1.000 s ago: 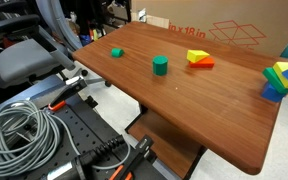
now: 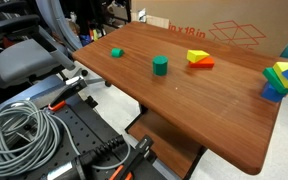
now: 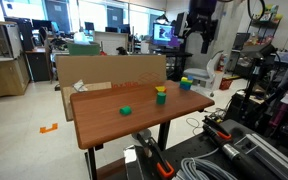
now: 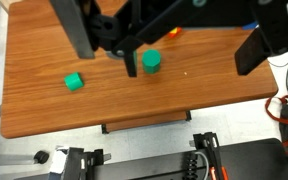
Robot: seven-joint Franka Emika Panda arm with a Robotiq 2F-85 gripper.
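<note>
High above the wooden table, my gripper stands open, its two dark fingers wide apart and nothing held between them. A green cylinder [image 2: 160, 66] stands upright on the table; in the wrist view this cylinder [image 4: 151, 61] appears between the fingers, well below them. A small green block [image 2: 116, 52] lies to its left. Behind the cylinder, a yellow block [image 2: 196, 56] rests on a red block [image 2: 201, 64]. At the table's right side is a stack of blue, green and yellow pieces [image 2: 282, 80]. The raised arm [image 3: 199, 25] shows at the upper right of the second exterior view.
A cardboard panel [image 3: 124, 68] stands along the table's far edge. The brown table [image 2: 209, 105] has wide bare areas at its front and right. Coiled grey cable [image 2: 22, 140] lies off the table's near side, beside a black frame.
</note>
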